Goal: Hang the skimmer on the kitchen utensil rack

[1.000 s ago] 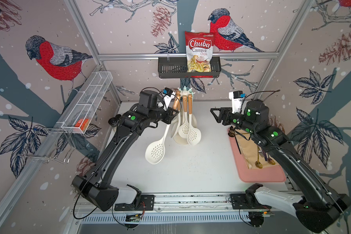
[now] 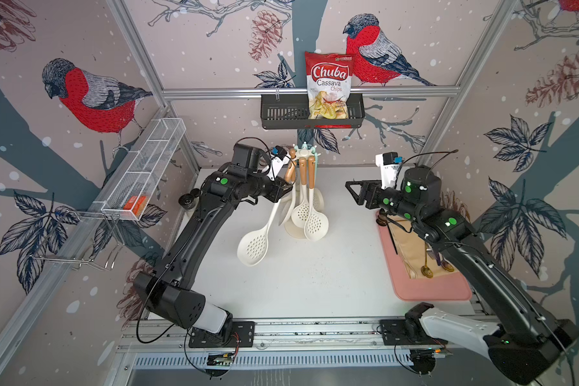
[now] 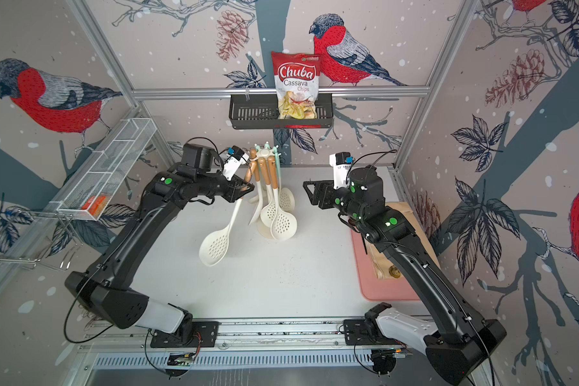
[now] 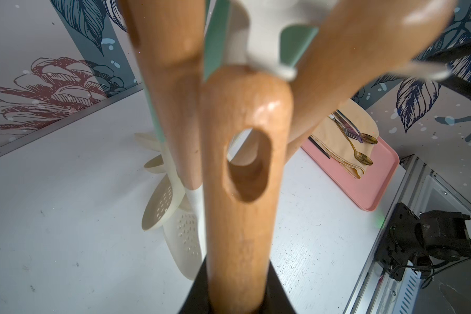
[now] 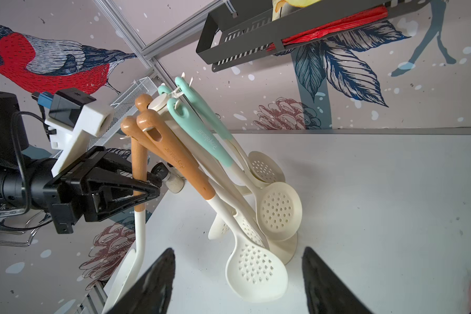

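The white skimmer (image 2: 254, 247) hangs tilted from my left gripper (image 2: 279, 186), which is shut on its wooden handle (image 4: 240, 230) close beside the other handles on the utensil rack. That rack (image 3: 265, 151) stands mid-back on the table with several spoons and skimmers hung round it. In the left wrist view the held handle's hanging hole (image 4: 247, 183) faces the camera, in front of the rack's top; whether it touches a hook cannot be told. My right gripper is open, out to the right of the rack, with nothing between its fingers.
A dark shelf (image 2: 283, 119) with a chips bag (image 2: 328, 87) is on the back wall above the rack. A wire shelf (image 2: 144, 164) is on the left wall. A pink tray (image 2: 405, 289) with cutlery lies at right. The front middle of the table is clear.
My left gripper has lowered slightly, and the held skimmer's head has swung a little left. The hanging utensils shifted slightly. The right arm is nearly still.
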